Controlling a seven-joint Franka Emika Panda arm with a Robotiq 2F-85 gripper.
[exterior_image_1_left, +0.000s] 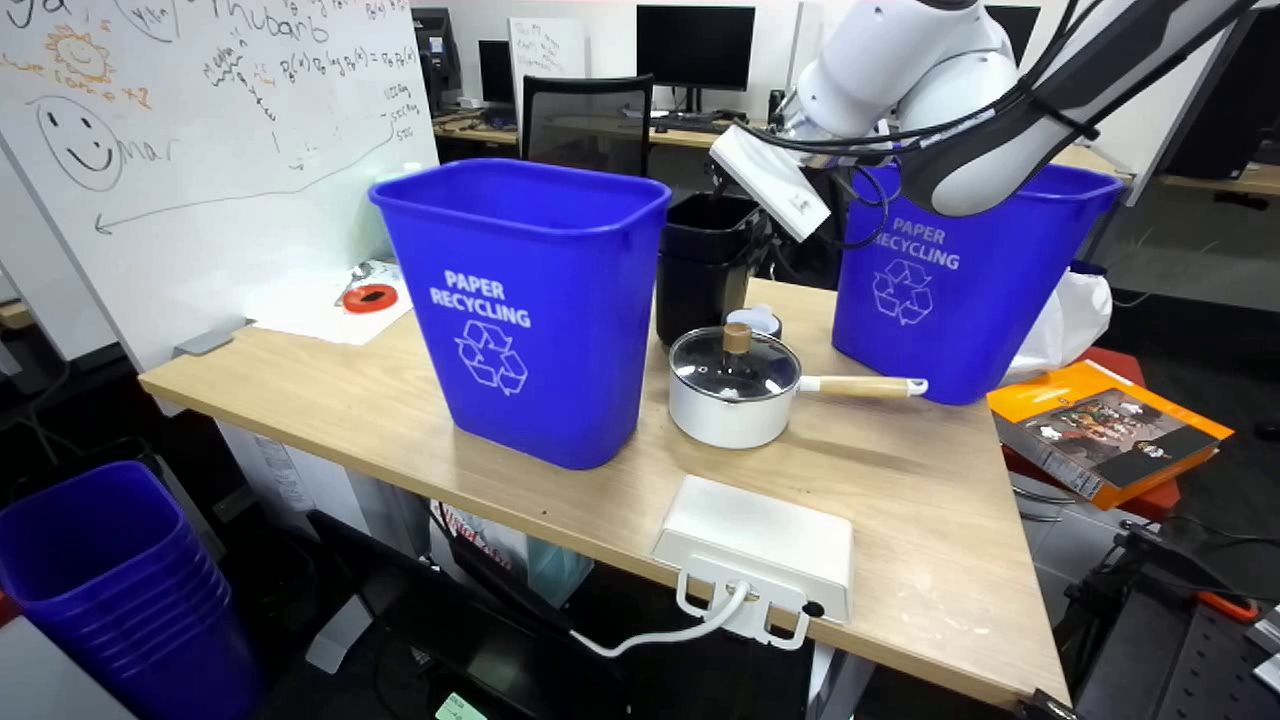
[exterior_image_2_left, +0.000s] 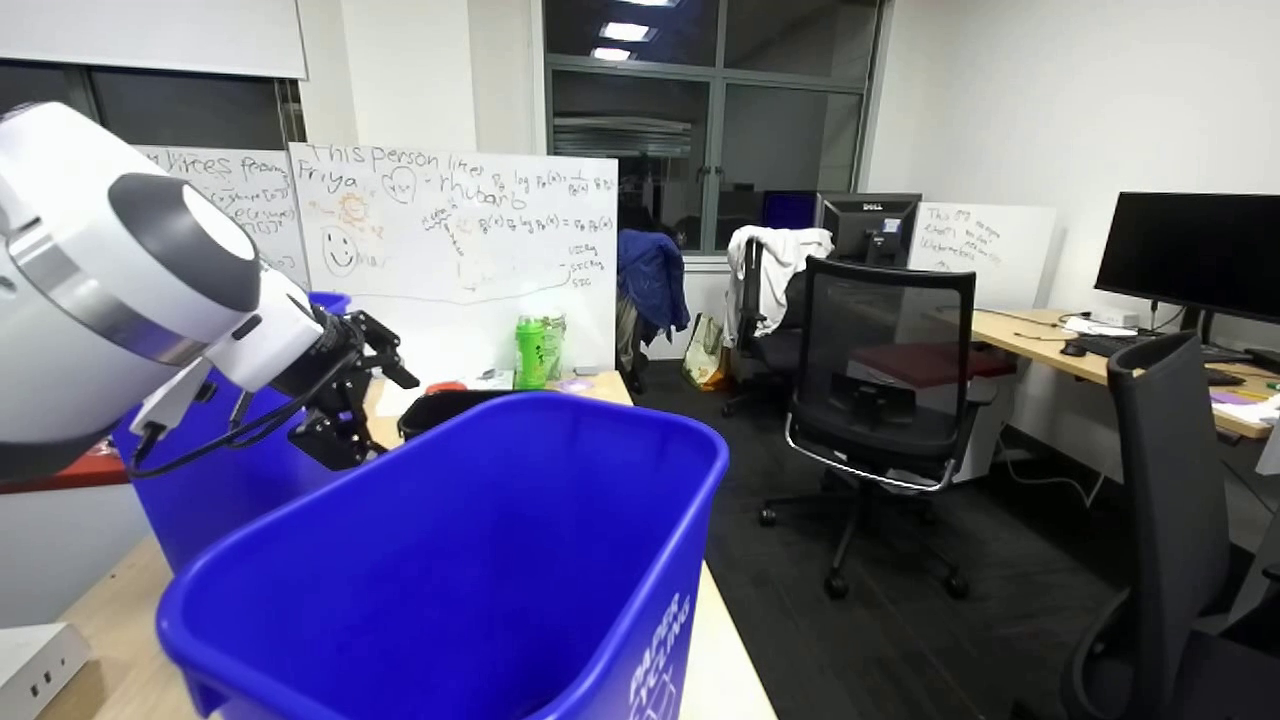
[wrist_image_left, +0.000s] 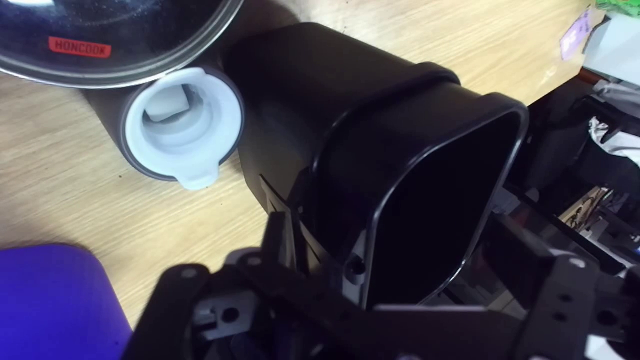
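Observation:
A black bin (exterior_image_1_left: 702, 270) stands on the table behind a white saucepan (exterior_image_1_left: 732, 414) with a glass lid. My gripper (exterior_image_2_left: 381, 408) is at the height of the bin's upper part. In the wrist view, the open gripper has its fingers spread, one toward each side of the bin's mouth (wrist_image_left: 441, 207). Whether a finger touches the bin cannot be told. Nothing is held. A dark cup with a pale lid (wrist_image_left: 183, 123) stands between the pan and the bin. In exterior view 1 the fingers are mostly hidden by the white wrist part.
Tall blue recycling bins flank the pan, one on the left (exterior_image_1_left: 528, 324) and one on the right (exterior_image_1_left: 960, 288). A white box (exterior_image_1_left: 756, 540) sits at the table's front edge. Red tape (exterior_image_1_left: 369, 298) lies at the back left. Bare tabletop (exterior_image_1_left: 324, 372) shows on the left.

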